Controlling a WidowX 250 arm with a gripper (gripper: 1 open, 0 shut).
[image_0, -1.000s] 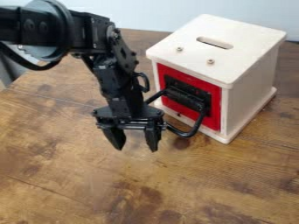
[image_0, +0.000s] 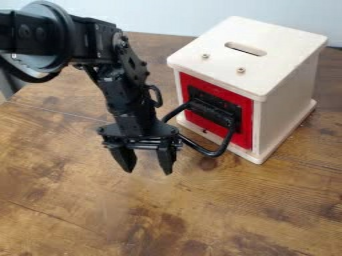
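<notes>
My black gripper (image_0: 147, 158) hangs point-down above the wooden table, left of and in front of a pale wooden box (image_0: 278, 100). Its two fingers stand apart with nothing visible between them. The box has a slot in its sloped top and a red front panel (image_0: 241, 141) carrying a black fitting (image_0: 214, 107). A black looped bar or cable runs from that fitting down behind my gripper; where it ends is unclear.
The wooden tabletop (image_0: 187, 220) is clear in the foreground and to the left below the arm. A pale wall stands behind the table.
My arm and gripper have shifted slightly to the left over the last second. The box has not moved.
</notes>
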